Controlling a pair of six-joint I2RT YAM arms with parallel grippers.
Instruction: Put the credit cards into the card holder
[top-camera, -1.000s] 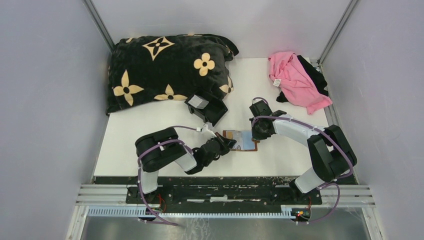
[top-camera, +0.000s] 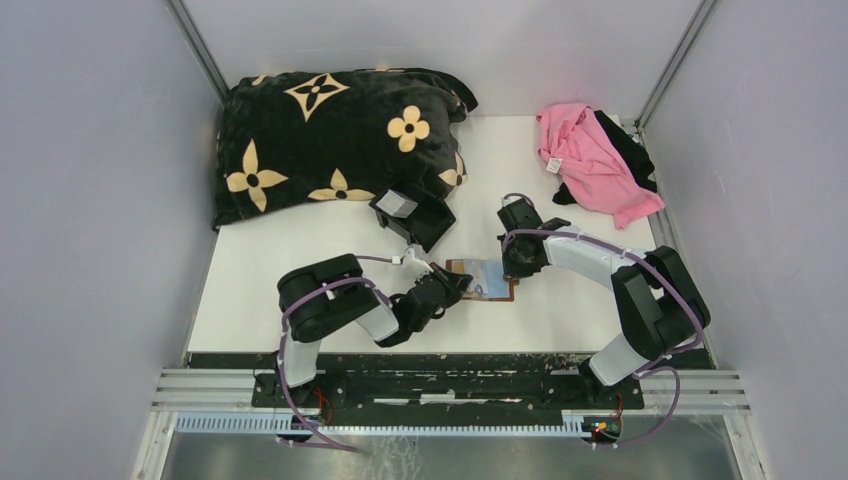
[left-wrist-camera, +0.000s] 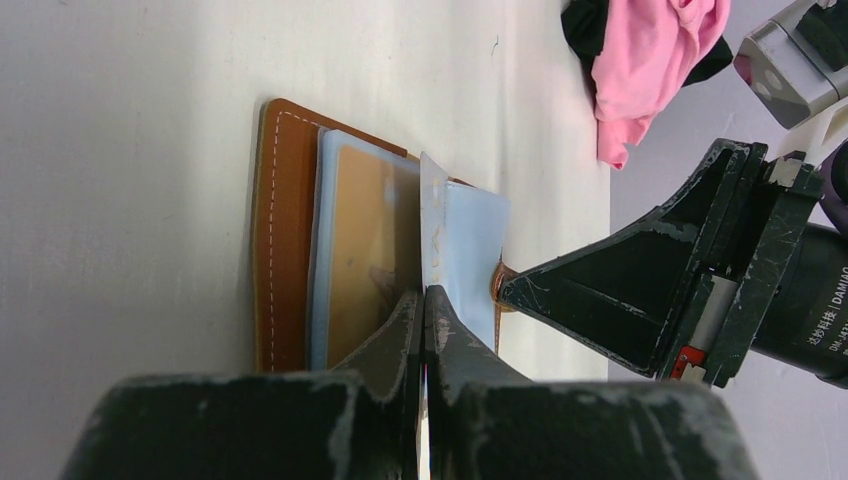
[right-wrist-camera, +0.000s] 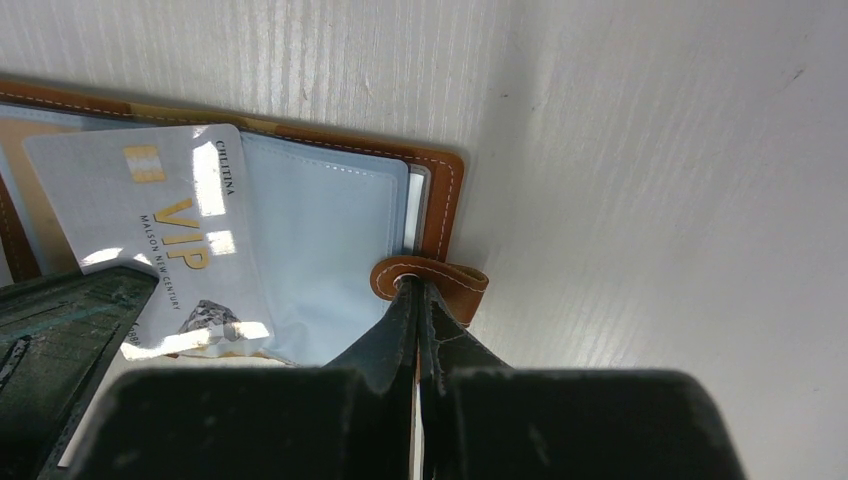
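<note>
The card holder (top-camera: 490, 290) lies open on the table, with brown stitched leather edges and pale blue sleeves. A silver VIP card (right-wrist-camera: 190, 225) stands over it, its edge toward the blue sleeve (right-wrist-camera: 315, 230); I cannot tell whether any of it is inside. My left gripper is shut on this card, which shows nearly edge-on in the left wrist view. My right gripper is shut, fingertips against the holder's brown strap (right-wrist-camera: 455, 280) at its right end. Whether the strap is pinched between them is unclear.
Behind the holder sits an open black box (top-camera: 428, 222) with a grey-white piece inside. A dark patterned cushion (top-camera: 340, 140) fills the back left, and a pink cloth (top-camera: 590, 165) lies at the back right. Table around the holder's front is clear.
My left arm has shifted slightly to the right over the last second, its gripper staying at the holder. The right arm has barely moved, and the holder looks almost unmoved.
</note>
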